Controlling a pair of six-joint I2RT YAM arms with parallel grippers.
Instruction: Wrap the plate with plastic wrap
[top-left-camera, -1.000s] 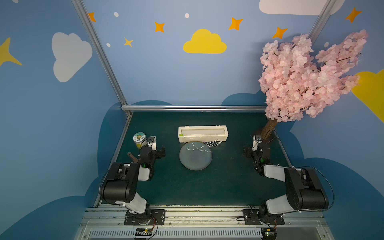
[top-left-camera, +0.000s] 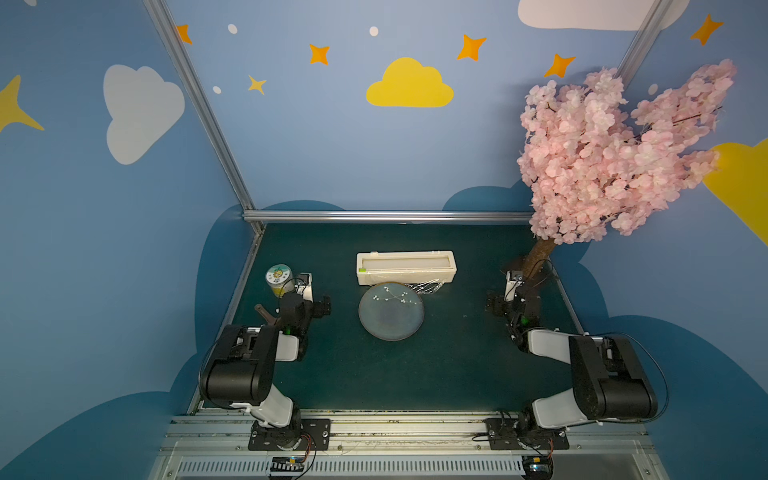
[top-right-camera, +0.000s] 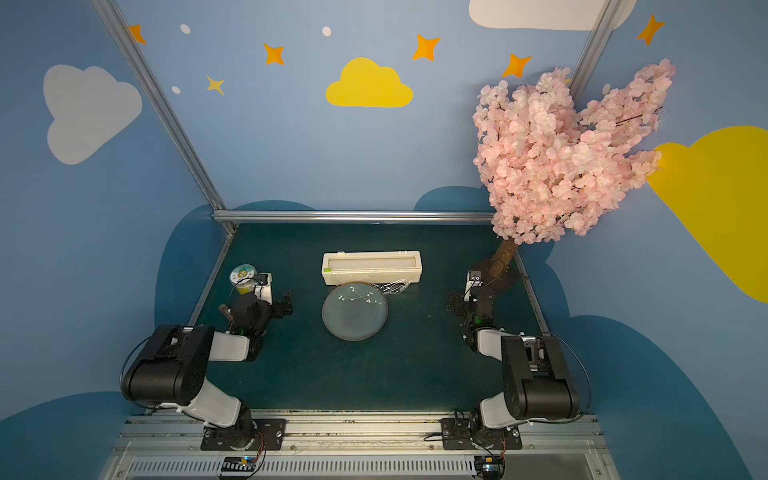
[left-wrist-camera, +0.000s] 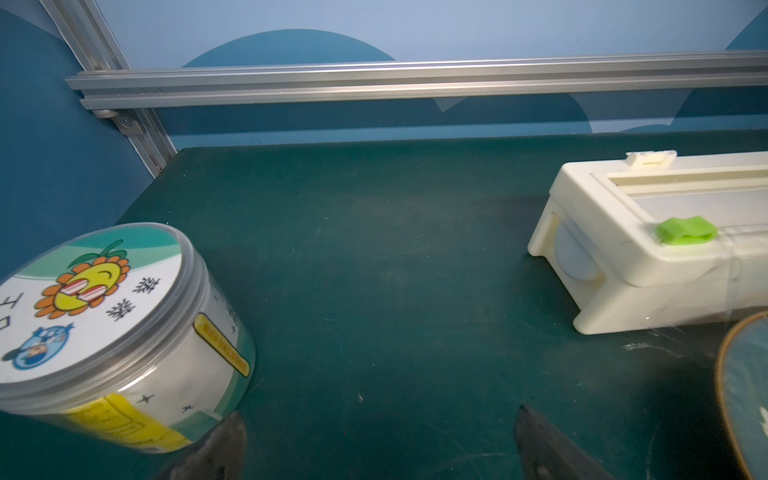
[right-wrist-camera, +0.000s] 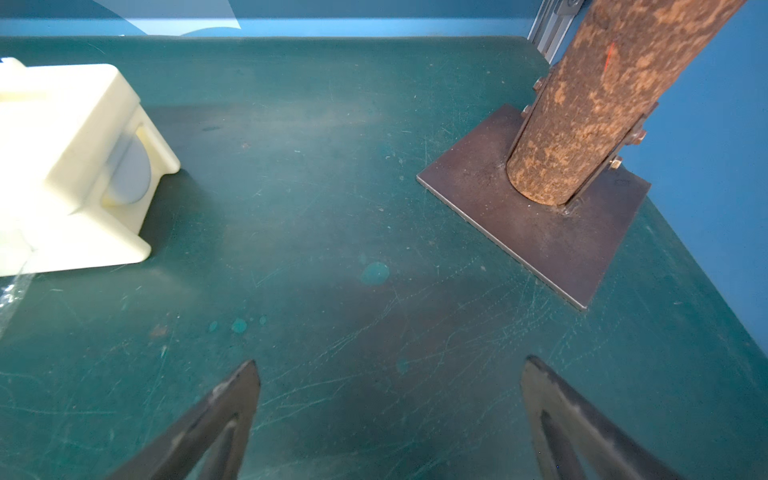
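A round blue-grey plate (top-left-camera: 391, 318) with white blossom marks lies mid-table. Right behind it stands the cream wrap dispenser (top-left-camera: 406, 277), which has a green slider (left-wrist-camera: 688, 230) at its left end. Crinkled clear plastic wrap (top-left-camera: 428, 286) hangs at the dispenser's front, beside the plate's back right edge. Left of the plate, and apart from it, my left gripper is open and empty. On the opposite side my right gripper is also open, with only bare table between its fingers. How far the wrap reaches toward the plate is hard to tell.
A lidded round tub (left-wrist-camera: 120, 336) stands beside my left gripper. Behind the right gripper, a tree trunk (right-wrist-camera: 592, 104) rises from a dark metal base plate (right-wrist-camera: 512, 232). Table in front of the plate is clear.
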